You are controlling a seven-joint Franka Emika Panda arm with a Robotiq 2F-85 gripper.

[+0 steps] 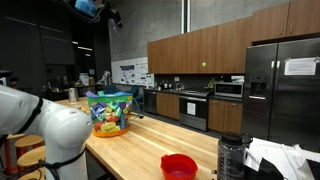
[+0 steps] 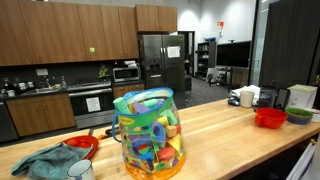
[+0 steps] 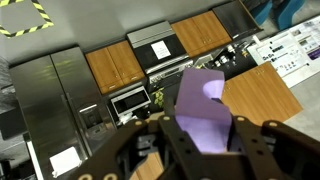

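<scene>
A purple block (image 3: 203, 108) fills the middle of the wrist view, with my gripper shut on it. The dark gripper parts frame its lower end, so the fingertips themselves are largely hidden. In exterior view 1 the arm is raised high at the upper left, its end close to the top edge. Well below it on the counter stands a clear bin (image 2: 150, 135) with an orange base, heaped with colourful toys. Nearer the front of exterior view 1 is an empty-looking red bowl (image 1: 178, 166).
A black canister (image 1: 231, 155) stands right of the bowl, beside white sheets (image 1: 283, 160). Exterior view 2 shows a red plate (image 2: 82, 143), a green cloth (image 2: 48, 161) and a white cup (image 2: 81, 171) left of the bin. The counter between bin and bowl is clear.
</scene>
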